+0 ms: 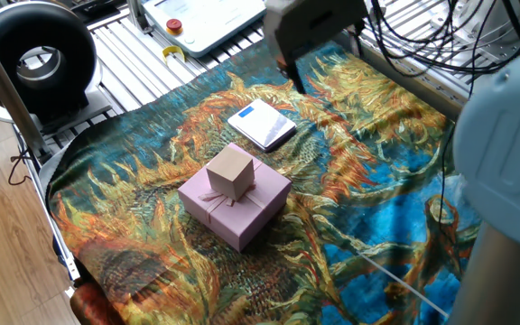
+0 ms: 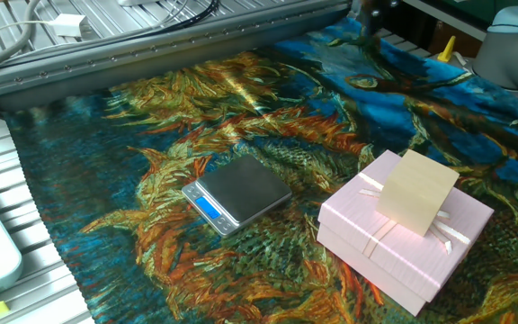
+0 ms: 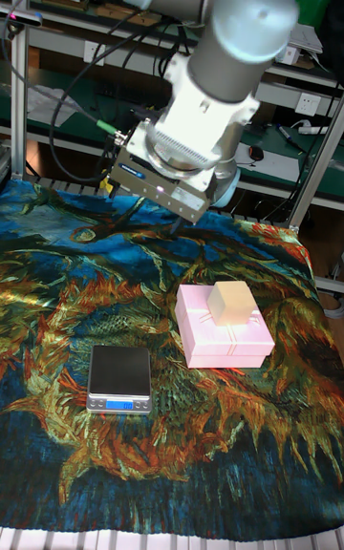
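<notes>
A plain wooden cube [image 1: 230, 172] rests on top of a pink gift box [image 1: 242, 221] with a ribbon bow. Beside the box lies a small digital scale [image 2: 241, 191]; its dark plate is bare and its blue display faces the table's front edge in exterior view 3. High over the far part of the cloth, my gripper [image 3: 151, 218] hangs from the arm, well away from both box and scale. Its two dark fingers [image 1: 294, 79] stand apart, and nothing shows between them. Exterior view 2 shows only a bit of the gripper, at its top edge.
A patterned cloth [image 3: 61, 458] covers the table, with free room around the scale and box. A pad with a red emergency button [image 1: 174, 26] lies at one edge. Loose black cables [image 1: 422, 54] hang near the arm, and a metal rail [image 2: 151, 58] borders the cloth.
</notes>
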